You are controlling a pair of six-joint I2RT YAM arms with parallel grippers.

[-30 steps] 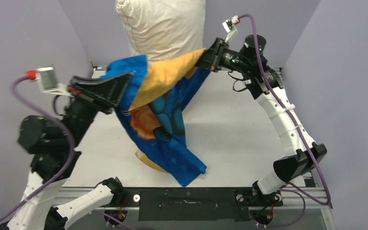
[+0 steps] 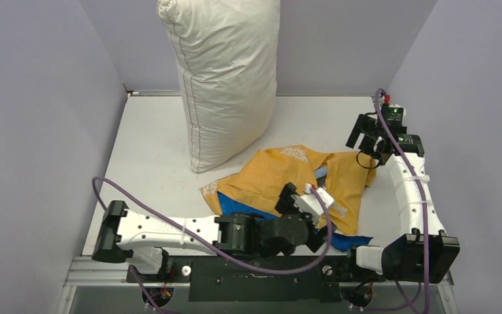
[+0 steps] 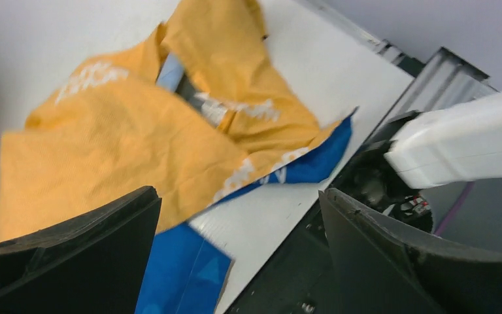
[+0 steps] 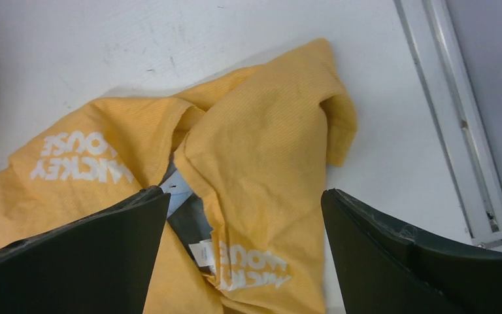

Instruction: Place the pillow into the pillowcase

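The pillowcase lies crumpled on the table, mostly yellow side up with white lettering, blue cloth showing at its front and right. The white pillow stands upright at the back, behind the pillowcase. My left gripper is open above the front of the pillowcase, nothing between its fingers. My right gripper is open over the pillowcase's back right part, also empty. In the right wrist view the yellow cloth lies below its fingers.
The white table is bare at the left and at the back right. Grey walls close in at the back and both sides. A rail runs along the table's right edge.
The pillowcase, held up between both grippers a second ago, now lies on the table, let go by both. The left arm has swung right and down, and my right gripper has moved right.
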